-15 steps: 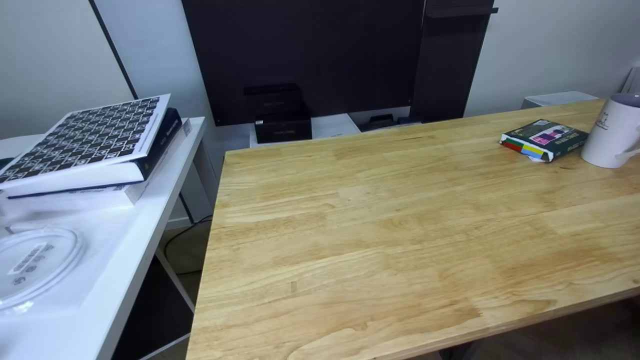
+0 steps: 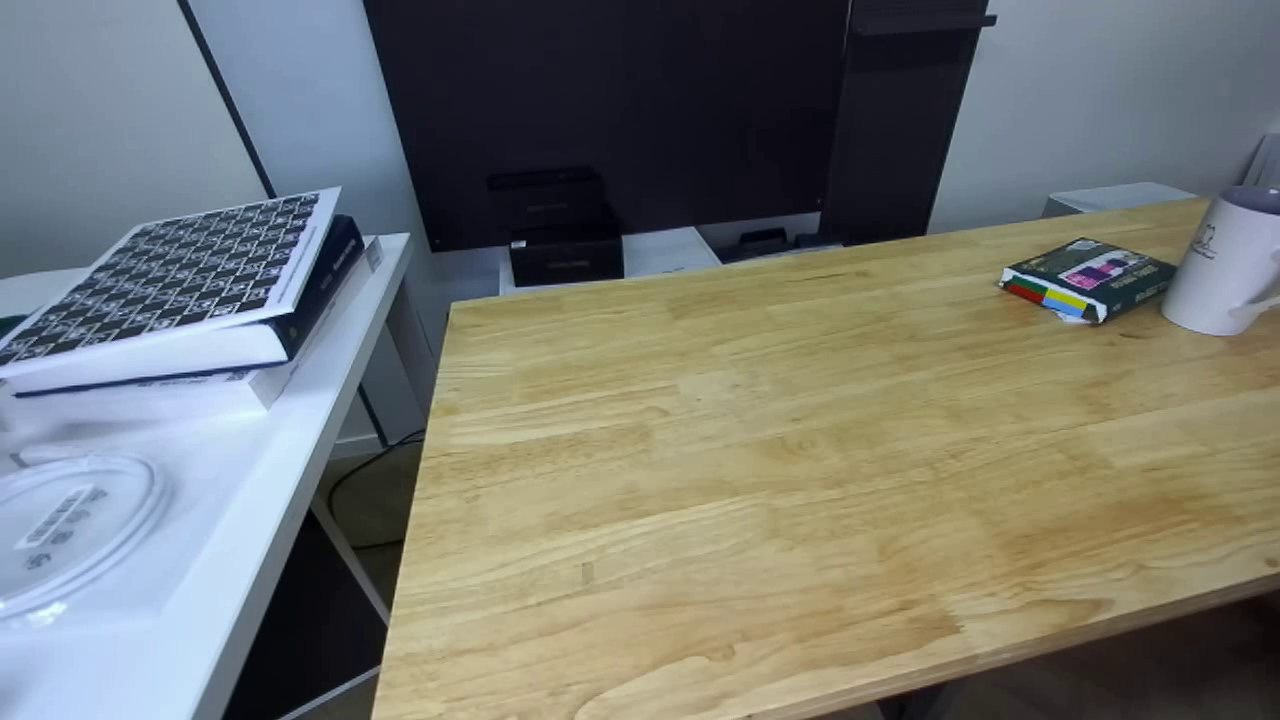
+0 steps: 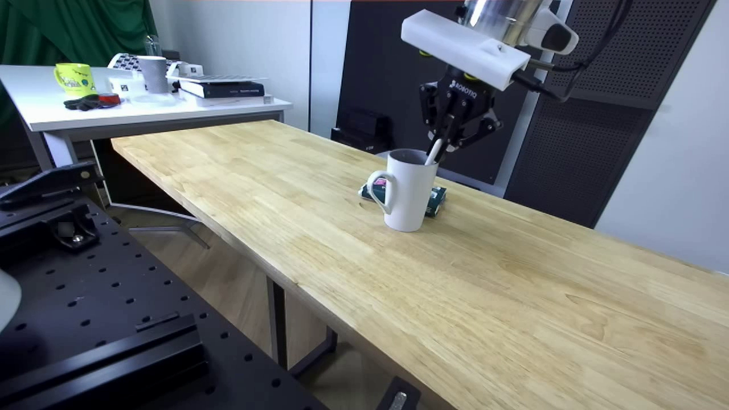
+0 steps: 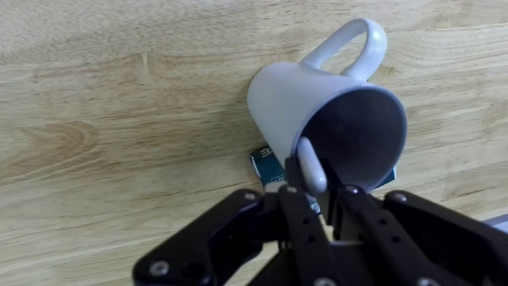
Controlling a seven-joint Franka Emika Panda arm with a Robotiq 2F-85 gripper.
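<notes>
A white mug (image 3: 408,195) with a grey inside stands upright on the wooden table, its handle turned left in exterior view 2. My gripper (image 3: 438,146) hovers at the rim on the mug's right side, pointing down. Between its fingers is a slim white rod (image 4: 312,167) with a rounded end, and the fingers are shut on it. The rod reaches over the rim into the mug's mouth; in the wrist view it lies along the inner wall of the mug (image 4: 285,95). How deep it goes is hard to judge.
Right behind the mug lies a small dark green box (image 2: 1092,278), partly covered by it in the wrist view. The rest of the wooden table (image 2: 720,480) is bare. A white side table (image 3: 82,113) carries books, cups and other items.
</notes>
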